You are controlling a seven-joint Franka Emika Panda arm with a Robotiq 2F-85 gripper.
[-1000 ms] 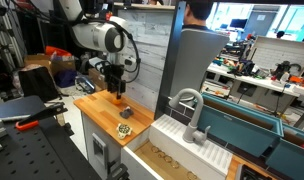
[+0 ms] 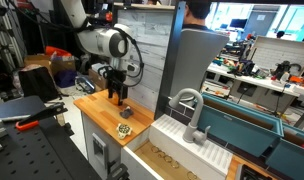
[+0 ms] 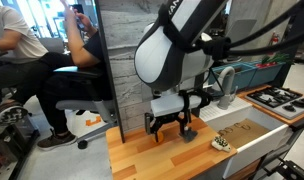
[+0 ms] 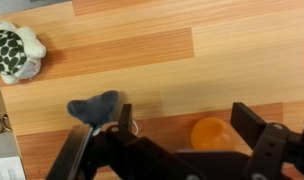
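An orange round object (image 4: 212,134) lies on the wooden counter, between the spread fingers of my gripper and nearer the right one in the wrist view. My gripper is open and points down; whether it touches the object cannot be told. In exterior view 2 the orange object (image 3: 159,136) shows partly behind the fingers. A grey plush toy (image 4: 93,107) lies just beyond the left finger. Farther off, at the upper left of the wrist view, rests a turtle toy (image 4: 17,52) with a dark-spotted shell.
Beside the wooden counter is a white sink (image 2: 182,155) with a grey faucet (image 2: 185,103). A grey upright panel (image 3: 129,65) stands behind the counter. Bare wood (image 4: 142,60) stretches across the upper part of the wrist view.
The arm has shifted slightly over the counter, and the orange object is more covered by the gripper than a second ago. The toys have stayed in place.
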